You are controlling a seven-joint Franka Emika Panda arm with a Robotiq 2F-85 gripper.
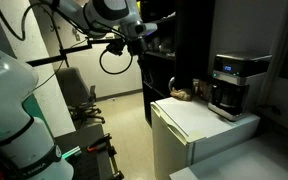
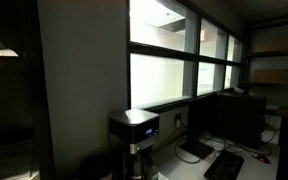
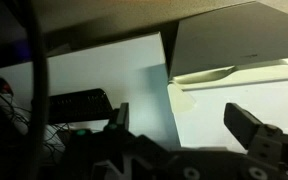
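My gripper is open in the wrist view, its two dark fingers wide apart with nothing between them. White surfaces (image 3: 214,108) lie beneath it, split by a seam. In exterior view 1 the white arm reaches up from the left, and the gripper (image 1: 147,46) hangs in the air near the dark shelf, left of and above the white counter (image 1: 196,118). A black and silver coffee maker (image 1: 236,84) stands at the counter's back right, apart from the gripper. In exterior view 2 the coffee maker (image 2: 134,132) shows a small blue display.
Several small brownish items (image 1: 184,93) sit left of the coffee maker. A keyboard (image 3: 79,106) and loose cables lie at left in the wrist view. Dark monitors (image 2: 229,120) stand on a desk beyond. The counter's front part is bare.
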